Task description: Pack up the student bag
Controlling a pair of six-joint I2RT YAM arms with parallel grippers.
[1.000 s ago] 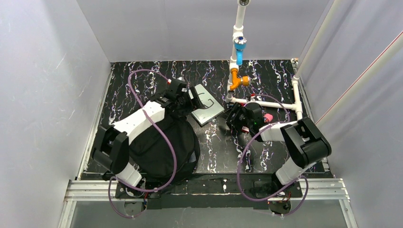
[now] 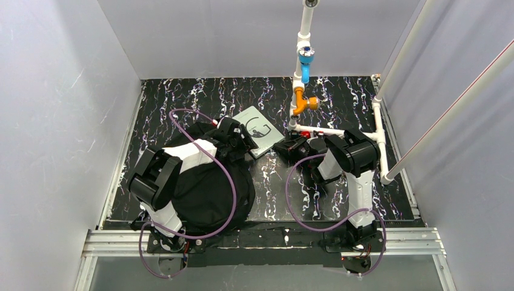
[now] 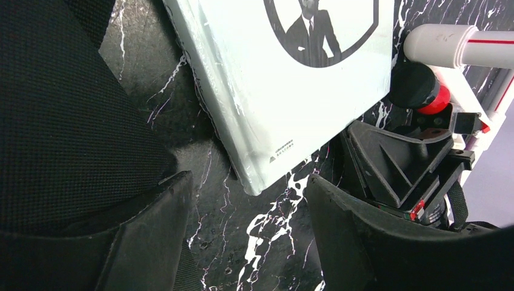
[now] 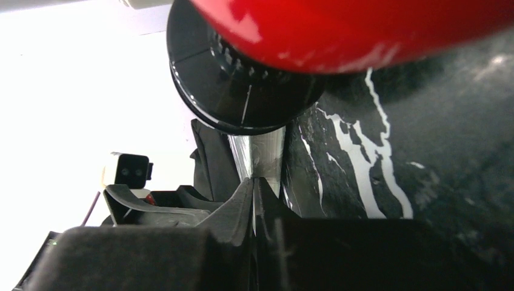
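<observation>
A white book [image 2: 257,124] with a portrait on its cover [image 3: 285,103] lies on the dark marble table between my grippers. The black bag [image 2: 206,200] is spread at the left, along the book's side in the left wrist view [image 3: 54,121]. My left gripper hovers over the book's near corner, open, nothing between its fingers. My right gripper [image 2: 280,145] is low at the book's right edge, shut with nothing visible between its fingertips; the book's pale edge shows just beyond them in the right wrist view.
A red-and-black round object [image 3: 433,100] sits right of the book, close above my right gripper's camera view. White pipes [image 2: 339,131] with blue and orange valves [image 2: 300,100] run behind and right of it. Bare table [image 2: 270,194] shows in front.
The book has shifted slightly left. My right gripper has moved left toward it, and my left arm has shifted slightly, the bag's folds changing with it.
</observation>
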